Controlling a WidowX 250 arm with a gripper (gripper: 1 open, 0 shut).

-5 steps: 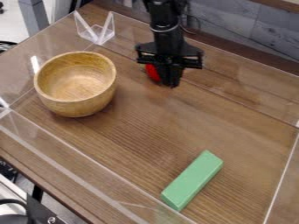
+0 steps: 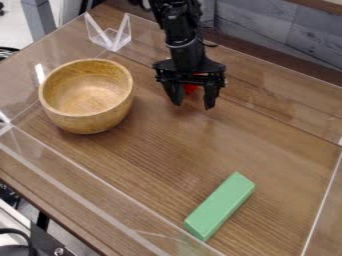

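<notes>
The black robot arm comes down from the top centre of the camera view, its gripper (image 2: 190, 90) low over the wooden table, open, around a small red object (image 2: 193, 88) that is mostly hidden behind it. Whether the fingers touch that object cannot be told. A tan oval bowl (image 2: 86, 89) sits to the left, and a green rectangular block (image 2: 221, 206) lies at the front right.
A clear wire or plastic holder (image 2: 110, 30) stands at the back left. The table's centre and right side (image 2: 267, 130) are otherwise bare. A wall edge runs along the back right.
The arm has come lower and a little toward the viewer, and its gripper now covers most of the red object that showed more fully before.
</notes>
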